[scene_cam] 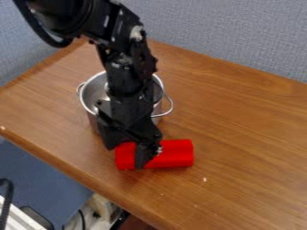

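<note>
A red elongated block (174,153) lies on the wooden table near its front left edge. My black gripper (138,151) is low over the block's left part, its fingers open and reaching down at the block. Behind the arm stands a metal pot (92,97) with wire handles, largely hidden by the arm.
The wooden table (246,135) is otherwise clear to the right and at the back. Its left front edge drops to a blue-grey floor, with cables and white hardware at the bottom left. A grey wall runs behind.
</note>
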